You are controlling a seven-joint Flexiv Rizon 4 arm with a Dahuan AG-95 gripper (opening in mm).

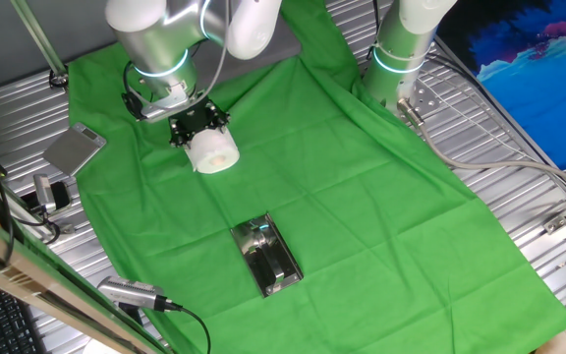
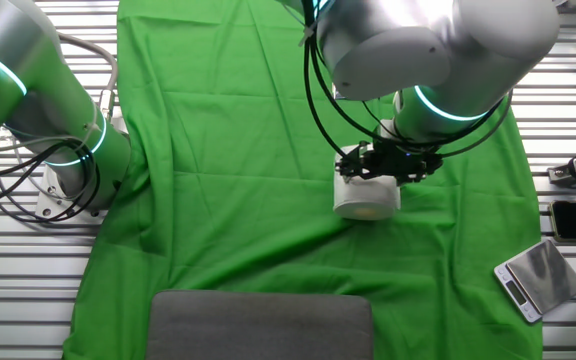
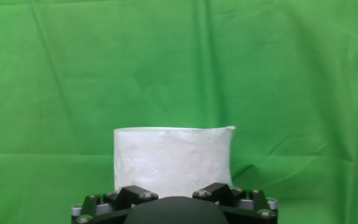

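Note:
A white paper roll (image 1: 212, 151) lies on the green cloth, one round end showing in exterior view 1. My gripper (image 1: 200, 122) is right at the roll, on its side toward the arm. In exterior view 2 the black gripper (image 2: 390, 163) spreads wider than the roll (image 2: 366, 198) and reaches past it on one side. The wrist view shows the roll (image 3: 174, 158) beyond the gripper, whose two black sides stand apart, so it looks open. Contact with the roll cannot be made out. A shiny metal holder (image 1: 266, 256) rests on the cloth, well apart from the roll.
Bare green cloth (image 1: 371, 226) leaves wide free room. A small scale (image 1: 75, 149) sits beside the cloth's edge. My own arm's base (image 1: 393, 74) stands at one side, and a dark grey pad (image 2: 260, 325) lies at the cloth's end.

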